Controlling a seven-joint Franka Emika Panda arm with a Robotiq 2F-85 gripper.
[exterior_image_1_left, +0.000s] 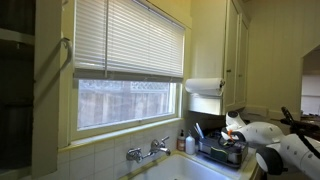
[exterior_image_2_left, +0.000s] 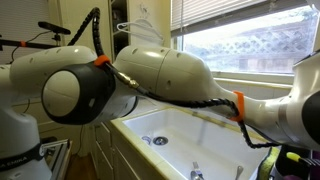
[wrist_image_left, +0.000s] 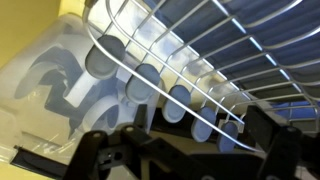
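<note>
My gripper stands open in the wrist view, its two black fingers far apart at the lower edge. Under and between them runs the metal wire rim of a dish rack (wrist_image_left: 172, 93). Several grey oval pieces (wrist_image_left: 147, 75) line the inside of that rim. Whether a finger touches the wire, I cannot tell. Exterior view 1 has the arm reaching from the right over the dark dish rack (exterior_image_1_left: 222, 152) in the counter corner; the fingers are too small to make out there.
A white sink (exterior_image_2_left: 190, 140) with a wall faucet (exterior_image_1_left: 147, 150) lies beside the rack. Soap bottles (exterior_image_1_left: 190, 144) stand by the window. A paper towel roll (exterior_image_1_left: 205, 86) hangs under the cabinet (exterior_image_1_left: 217, 55). A pale translucent tray (wrist_image_left: 45, 95) lies beside the rack rim.
</note>
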